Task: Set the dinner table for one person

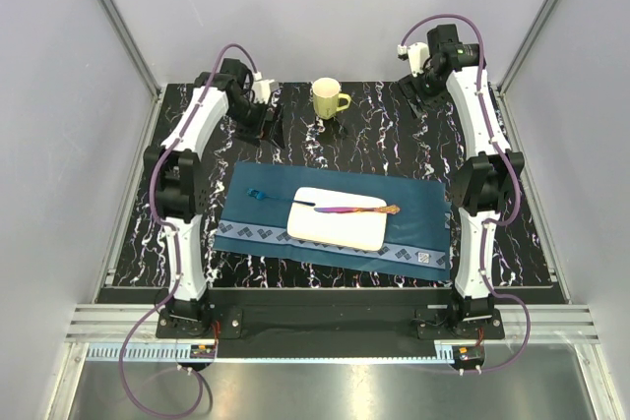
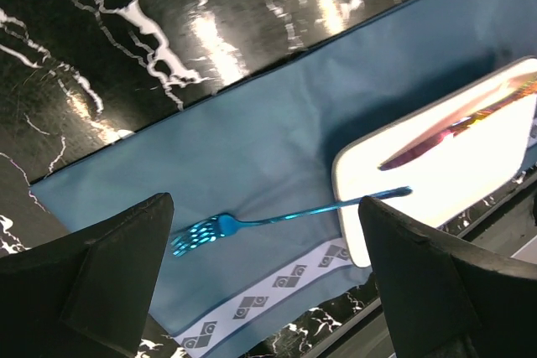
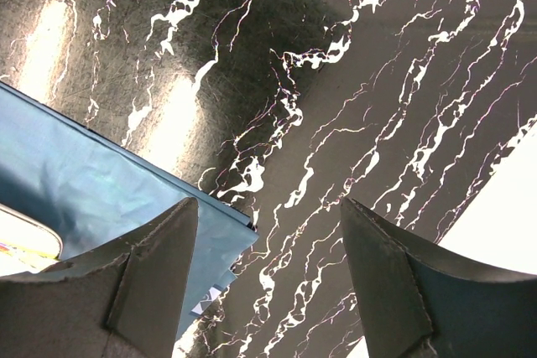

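A dark blue placemat (image 1: 418,206) lies flat on the table. On it rests a white rectangular plate (image 1: 340,236). The blue fork (image 2: 294,216) has its tines on the mat and its handle end over the plate's left part. A purple and orange knife (image 1: 356,210) lies across the plate. The yellow-green mug (image 1: 328,98) stands upright behind the mat. My left gripper (image 1: 273,134) hovers left of the mug, its fingers wide apart and empty. Off to the right, my right gripper is parted over bare table near the mat's corner, holding nothing.
Black marble tabletop (image 1: 374,150) with white veins shows free room between the mug and the right gripper, behind the mat. Grey walls (image 1: 295,12) close the back and both sides.
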